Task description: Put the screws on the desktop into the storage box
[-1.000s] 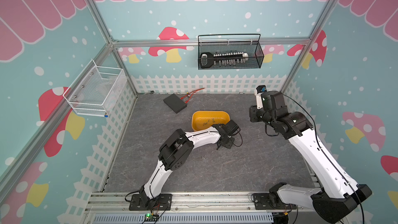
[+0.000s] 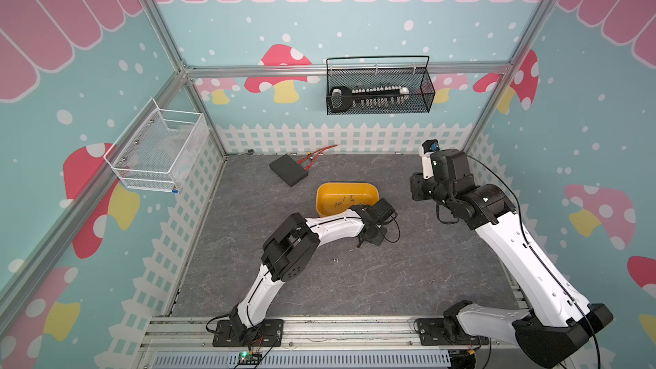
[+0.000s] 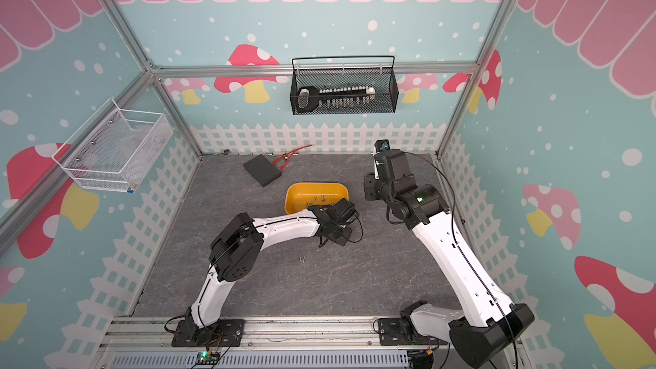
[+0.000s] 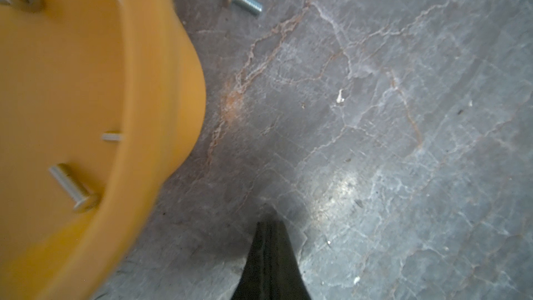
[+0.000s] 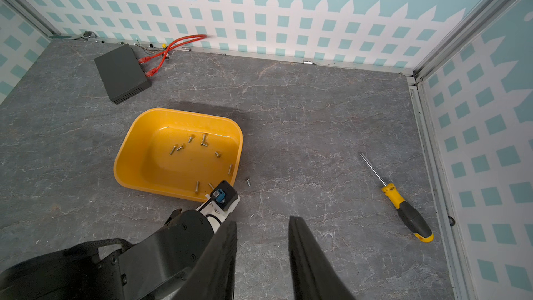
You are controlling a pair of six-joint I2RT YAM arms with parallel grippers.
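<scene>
The yellow storage box (image 5: pixel 172 152) holds several screws. One loose screw (image 4: pixel 245 1) lies on the desktop just outside the box's right side. Small bits, apparently screws (image 2: pixel 335 258), lie in front of the box in the top left view. My left gripper hangs low over the desktop beside the box's near right corner, shut with nothing showing between its fingers. My right gripper is held high at the right side, open, with nothing between its fingers.
A dark box (image 5: pixel 121 72) with red cables lies at the back left. A yellow-black screwdriver (image 5: pixel 408 211) lies on the right, beneath the right arm. Wire baskets (image 2: pixel 379 106) hang on the back and left walls. The back middle of the desktop is clear.
</scene>
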